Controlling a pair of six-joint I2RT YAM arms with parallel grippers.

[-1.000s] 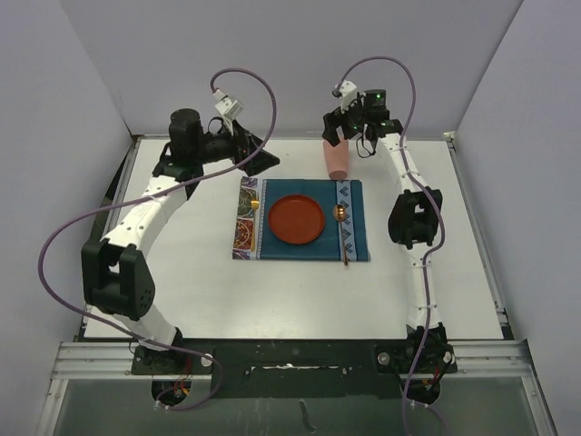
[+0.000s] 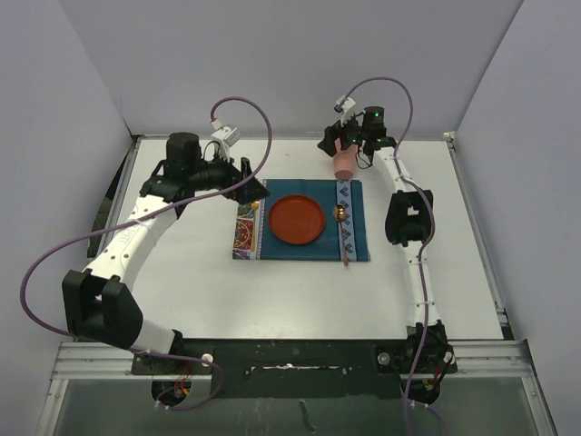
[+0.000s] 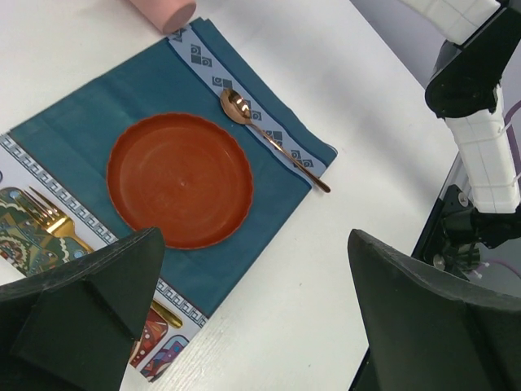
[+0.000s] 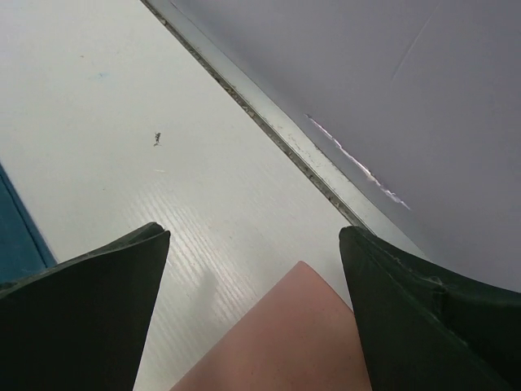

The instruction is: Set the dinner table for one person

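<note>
A reddish-brown plate (image 2: 296,219) sits on the teal placemat (image 2: 311,252). To its right lies a copper-coloured spoon (image 3: 257,129) on the mat's patterned band. At the left, a gold fork (image 3: 54,221) rests on a colourful patterned napkin (image 2: 244,238); my left finger hides part of its handle in the left wrist view. Over the mat's upper left corner, my left gripper is open and empty. A pink cup (image 2: 345,165), seemingly on its side, lies just beyond the mat's upper right. My right gripper stands open at its far end, the cup (image 4: 293,342) showing between the fingers.
The back wall (image 2: 272,73) rises close behind the cup and right gripper. White table (image 2: 290,300) is clear in front of the mat and on both sides of it, apart from the arms.
The left gripper has come down toward the mat's upper left corner. My right gripper has moved lower over the cup. The cup has shifted slightly right.
</note>
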